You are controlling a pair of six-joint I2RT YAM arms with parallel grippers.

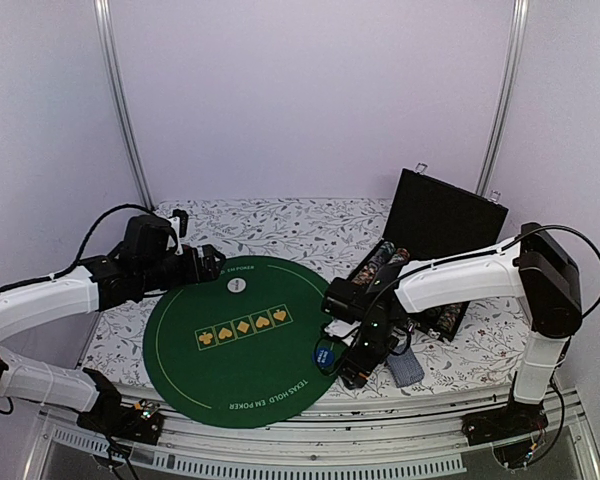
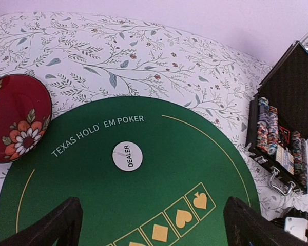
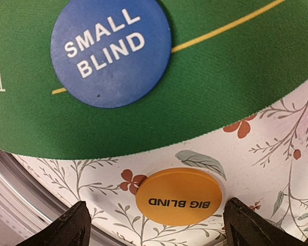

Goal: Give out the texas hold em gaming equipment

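Observation:
On the tablecloth just off the edge of the green poker mat lies an orange BIG BLIND disc, between the parted fingers of my right gripper. The right finger is very close to the disc; whether it touches cannot be told. A blue SMALL BLIND disc rests on the mat's edge line. A white DEALER disc sits on the mat's far part. Over that far side my left gripper hangs open and empty.
A black case with its lid up holds several rows of chips at the right, partly behind my right arm. A blue-grey card stack lies beside my right gripper. A red floral plate sits at the mat's far left.

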